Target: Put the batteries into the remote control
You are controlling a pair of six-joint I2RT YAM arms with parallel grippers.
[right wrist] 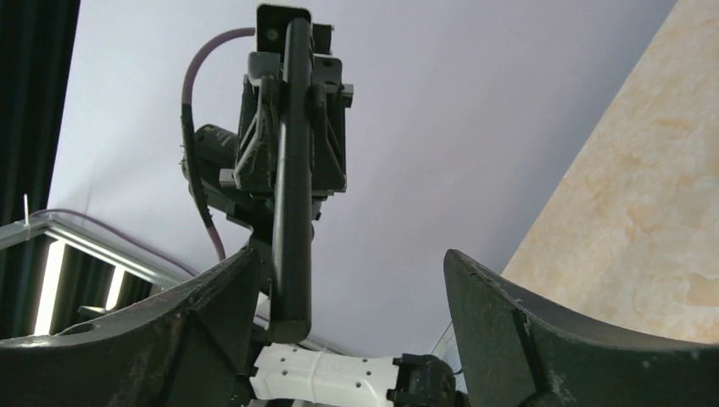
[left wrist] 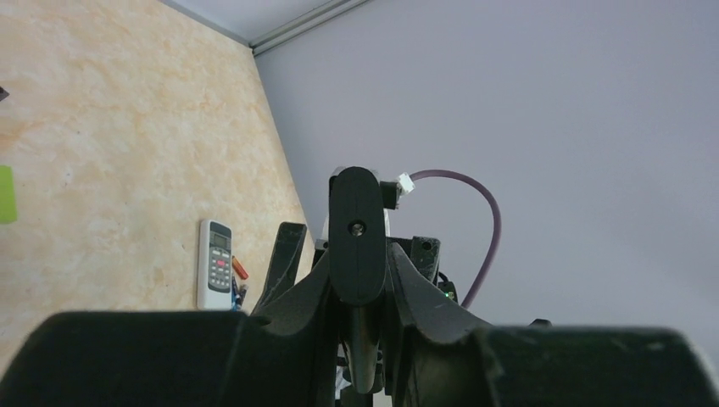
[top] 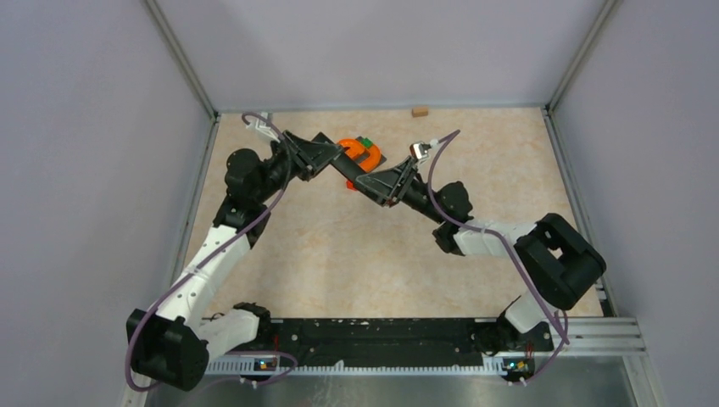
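Observation:
The remote control [left wrist: 214, 263], white with grey buttons, lies on the table in the left wrist view, with small cylinders like batteries beside it. My left gripper is shut on a dark rod, seen end-on there and lengthwise in the right wrist view as a long black rod [right wrist: 292, 220]. My right gripper stands open, facing that rod, its fingers either side of the view. In the top view the two grippers face each other above the table; whether the rod touches the right fingers I cannot tell.
An orange object [top: 360, 148] with green and red pieces lies behind the grippers, and a small wooden block [top: 420, 111] at the back edge. The front of the table [top: 339, 263] is clear.

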